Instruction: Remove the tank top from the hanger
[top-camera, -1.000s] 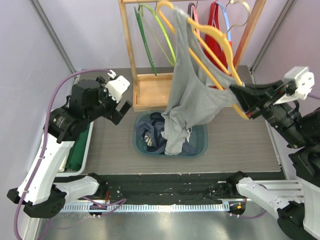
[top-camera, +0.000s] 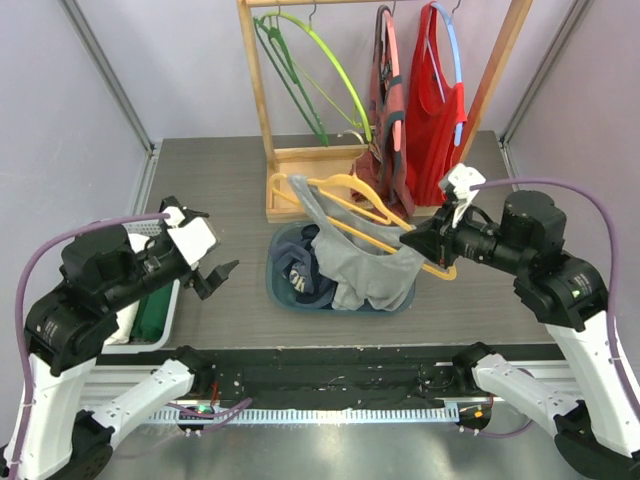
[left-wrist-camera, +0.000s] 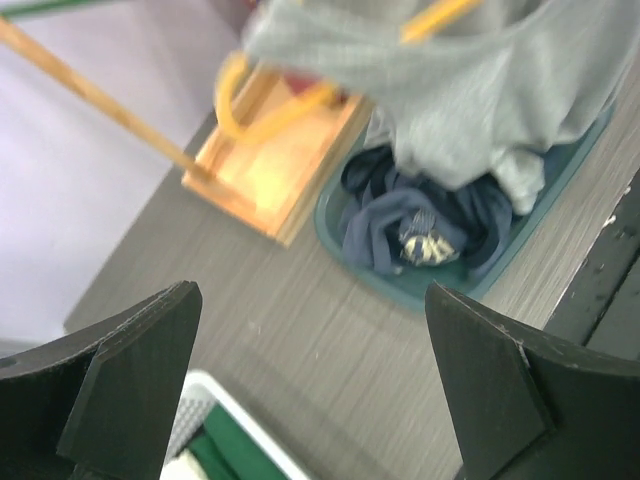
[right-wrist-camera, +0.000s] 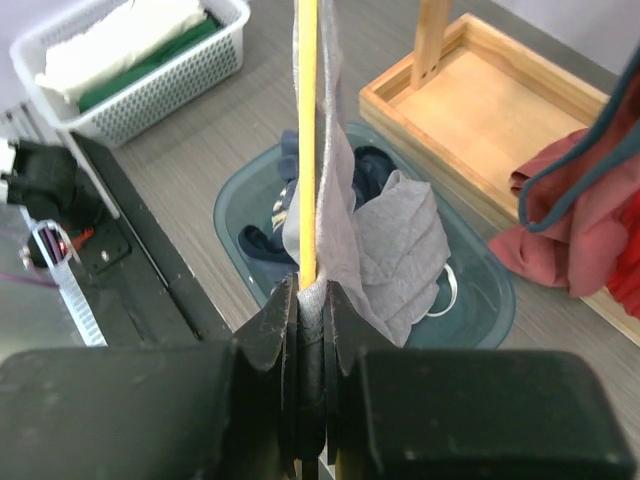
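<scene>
The grey tank top (top-camera: 365, 270) is still on the yellow hanger (top-camera: 347, 184) and hangs over the teal bin. My right gripper (top-camera: 412, 238) is shut at its right end. In the right wrist view, grey cloth (right-wrist-camera: 313, 297) shows between the fingers, and the yellow bar (right-wrist-camera: 308, 150) runs down to them; I cannot tell whether the bar is pinched too. To the left, my left gripper (top-camera: 212, 250) stands open and empty, apart from the garment. Its wrist view shows the hanger's free end (left-wrist-camera: 268, 126) sticking out past the grey cloth (left-wrist-camera: 460, 110).
The teal bin (top-camera: 272, 272) contains dark blue clothing (top-camera: 302, 265). Behind it stands a wooden rack (top-camera: 255, 90) with green hangers (top-camera: 335, 65), a reddish garment (top-camera: 385, 110) and a red top (top-camera: 432, 130). A white basket (right-wrist-camera: 165, 97) sits at left. Floor between left gripper and bin is clear.
My right gripper has come down and leftward, bringing the hanger and tank top low over the bin. My left arm has moved toward the front and a little up.
</scene>
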